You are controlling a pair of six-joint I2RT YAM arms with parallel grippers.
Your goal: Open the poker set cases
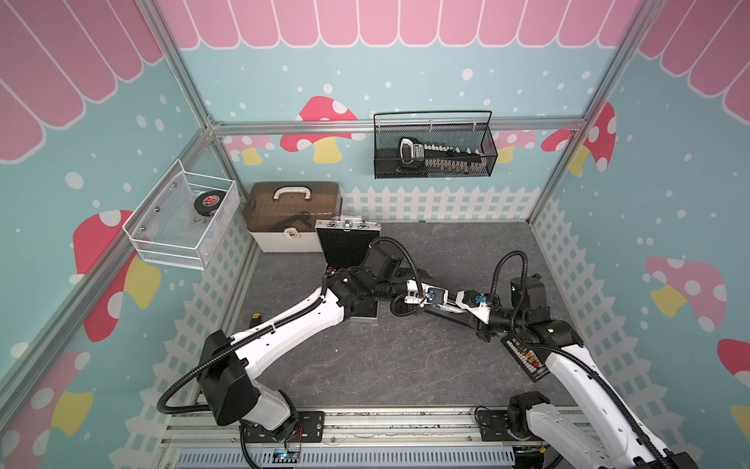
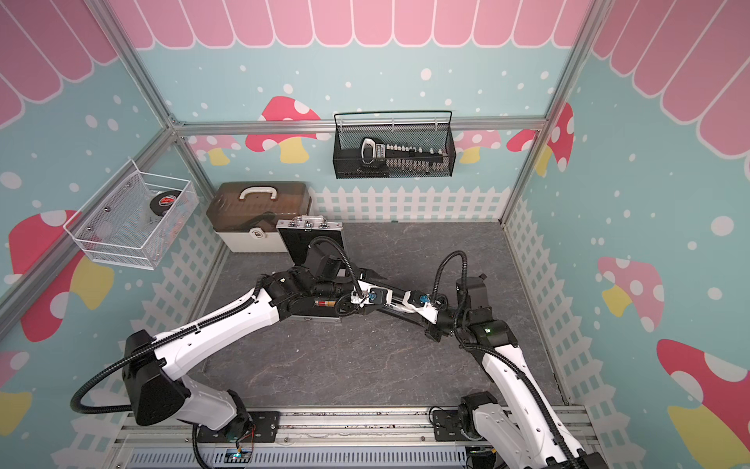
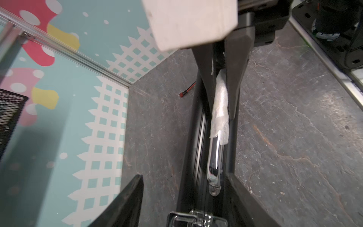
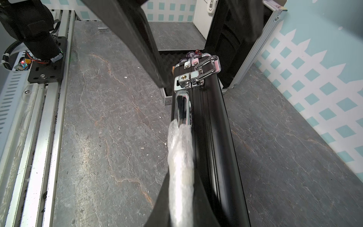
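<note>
A black case [image 4: 211, 158] with chrome latches [image 4: 189, 79] is raised between my arms; my right gripper is shut on its silver handle [image 4: 182, 106], whose wrapped white part runs between the fingers. In the left wrist view my left gripper is open, a latch [image 3: 196, 219] between and below its fingertips, and the handle [image 3: 214, 158] lies beyond. An open silver-edged case [image 1: 348, 242] stands at the back left, partly hidden by my left arm, with coloured pieces in it.
A brown-lidded box [image 1: 293, 203] stands in the back left corner. A black basket [image 1: 435, 156] and white basket [image 1: 181, 226] hang on the walls. A small black item with white, orange and red parts [image 1: 523, 355] lies at the right. The front middle floor is clear.
</note>
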